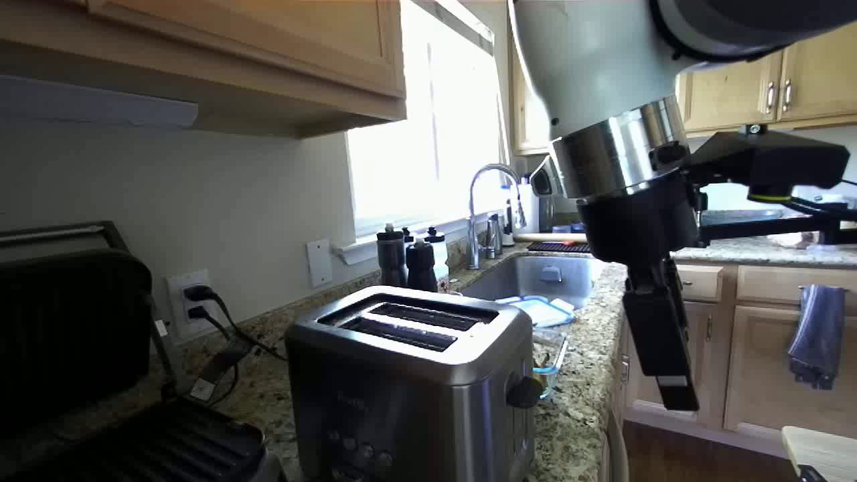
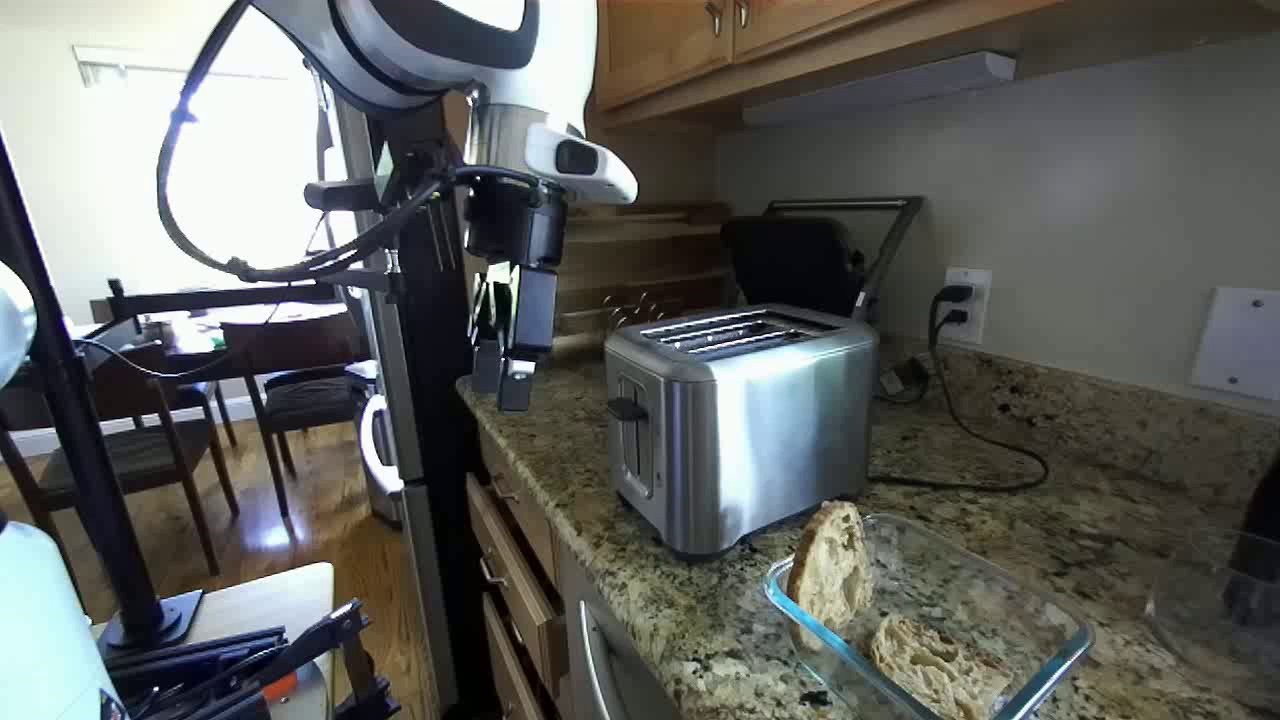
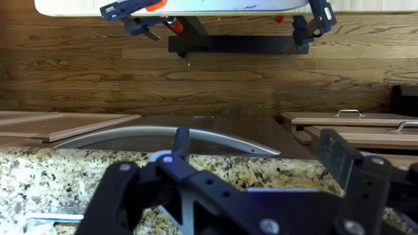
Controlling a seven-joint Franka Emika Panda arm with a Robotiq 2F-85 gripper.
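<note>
My gripper is open, its two fingers wide apart with nothing between them in the wrist view. It hangs in the air near the counter's front edge, as exterior view 2 shows, with its fingers (image 2: 516,390) pointing down. A silver two-slot toaster (image 2: 780,432) stands upright on the counter, apart from the gripper. Beside the toaster, a glass container (image 2: 1074,636) holds two bread slices: one bread slice (image 2: 830,564) leans upright against the rim, while the other bread slice (image 2: 942,672) lies lower inside. No bread shows above the toaster slots.
Behind the toaster is an open black grill (image 1: 72,321). Dark bottles (image 1: 392,256) stand by the wall near the sink (image 1: 522,276), and a blue-edged lid (image 1: 536,308) lies at the sink's near side. Power cords (image 2: 972,484) run along the counter. A cabinet (image 1: 241,48) overhangs the toaster.
</note>
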